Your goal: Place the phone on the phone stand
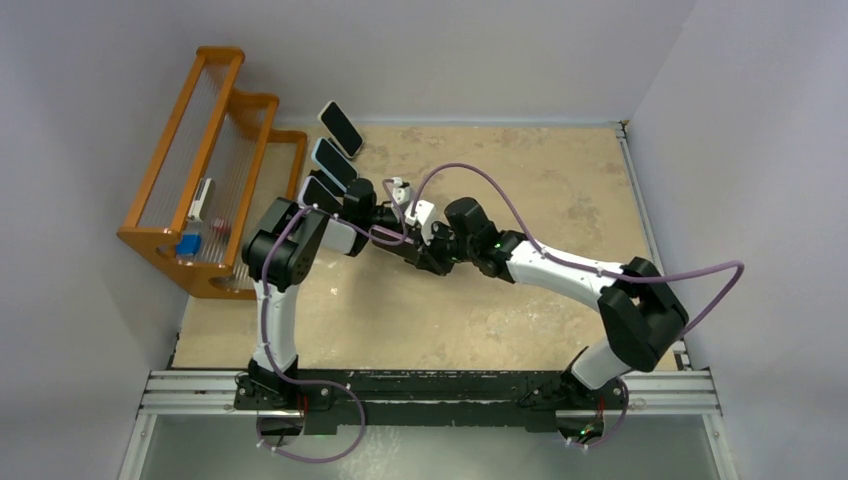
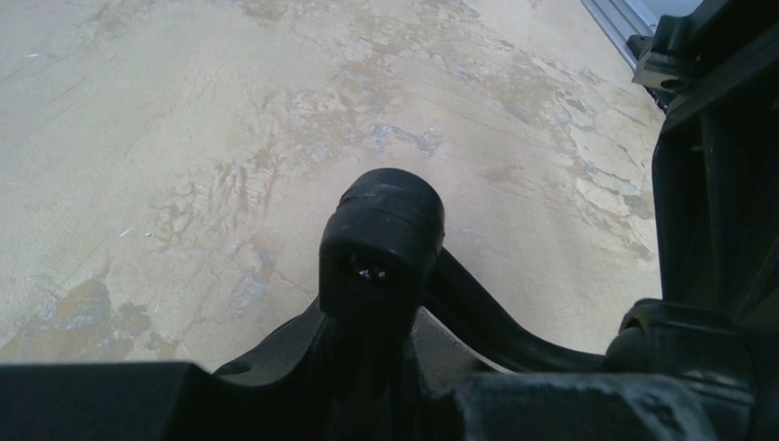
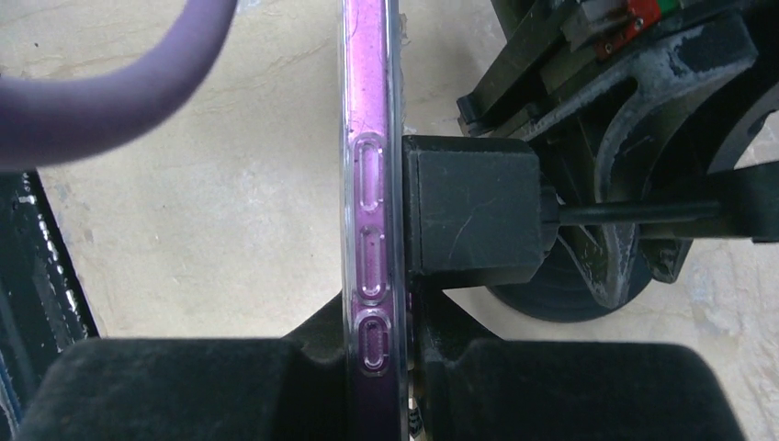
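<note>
The pink phone in a clear case (image 3: 366, 110) is held edge-on between the grippers at the table's middle, largely hidden by them in the top view. My right gripper (image 1: 432, 247) is shut on it, with the phone running between its fingers in the right wrist view. My left gripper (image 1: 393, 218) meets the right one from the left. In the left wrist view it is shut on a black part (image 2: 377, 276), likely of a stand, though its identity is unclear.
Several phones on stands (image 1: 334, 163) line the left back. A wooden shelf unit (image 1: 172, 241) with small items stands at the far left. The back right and front middle of the table (image 1: 550, 170) are bare.
</note>
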